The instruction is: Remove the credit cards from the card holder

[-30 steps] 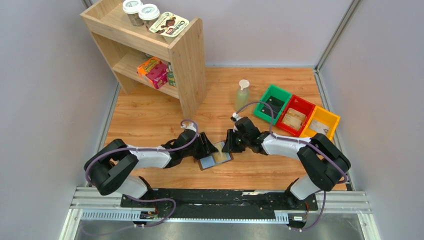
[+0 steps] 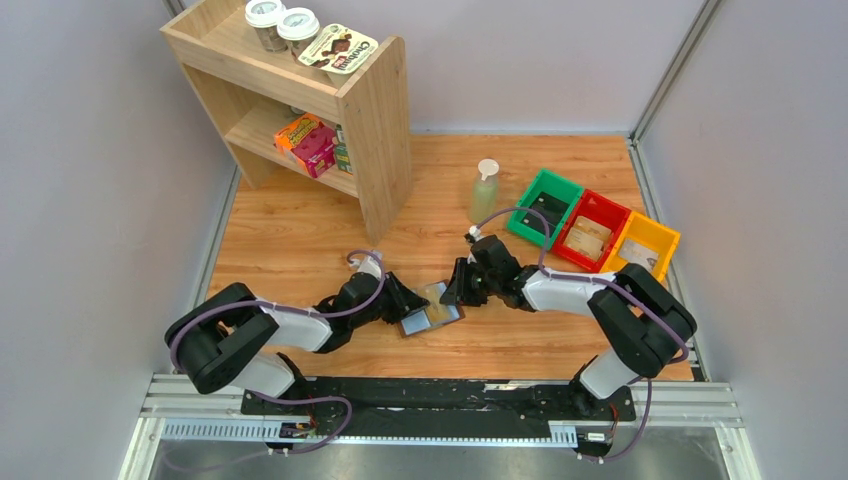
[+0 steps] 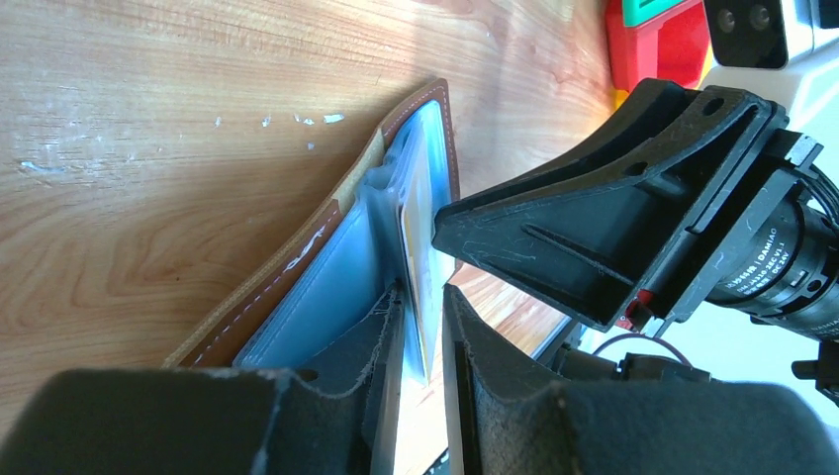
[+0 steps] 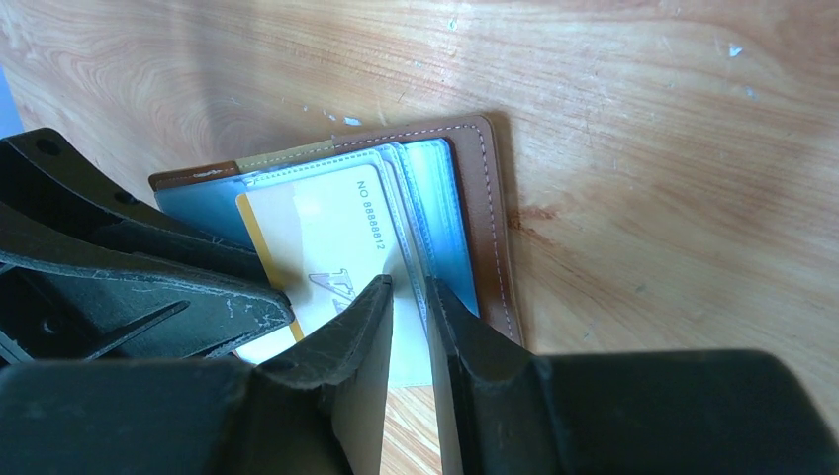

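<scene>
The card holder (image 2: 415, 324) lies open on the table, brown-edged with blue clear sleeves (image 4: 453, 213). A white credit card (image 4: 331, 233) with a yellow edge sits in a sleeve and sticks out on its left side in the right wrist view. My right gripper is shut on the sleeves at the card's lower right part. From the other side, my left gripper straddles the card's protruding edge, its fingers part open with a gap beside the card. Whether either finger presses on the card is hard to see.
Green (image 2: 544, 206), red (image 2: 592, 230) and yellow (image 2: 644, 248) bins stand at the right. A pump bottle (image 2: 484, 192) is behind the right arm, and a wooden shelf (image 2: 385, 140) at the back left. Between shelf and bottle the table is bare.
My left gripper has shifted a little toward the table's front, down over the holder, and its fingers look closer together. The right gripper and the holder have hardly moved.
</scene>
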